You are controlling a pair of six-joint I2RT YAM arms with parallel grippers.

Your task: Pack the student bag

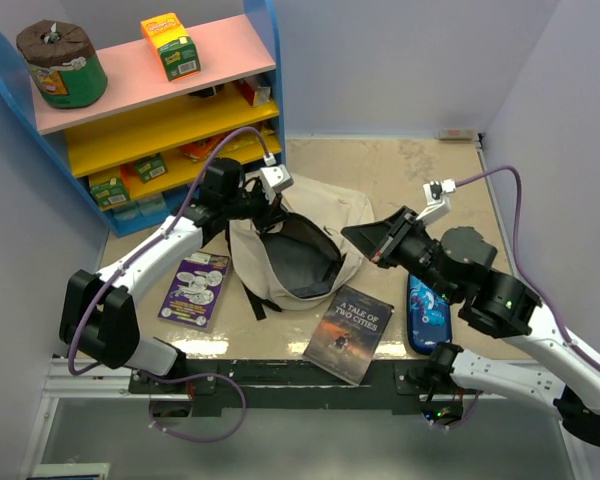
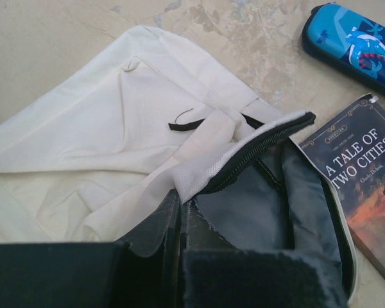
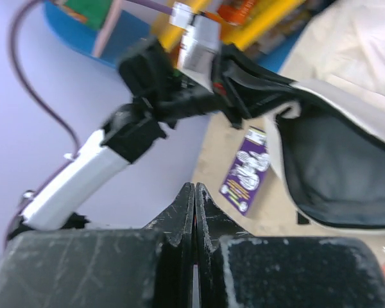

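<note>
The open cream bag (image 1: 250, 260) lies mid-table, grey lining showing. My left gripper is shut on the zippered rim of its opening at the upper left. My right gripper hangs raised right of the bag, shut, with nothing clearly visible between its fingertips. The book A Tale of Two Cities (image 1: 345, 336) lies flat at the bag's lower right. A purple book (image 1: 193, 290) lies left of the bag. A blue pencil case (image 1: 428, 318) lies at the right, partly behind the right arm.
A shelf unit (image 1: 155, 50) with boxes stands at the back left. Bare table (image 1: 430, 180) shows at the back right. Walls bound both sides.
</note>
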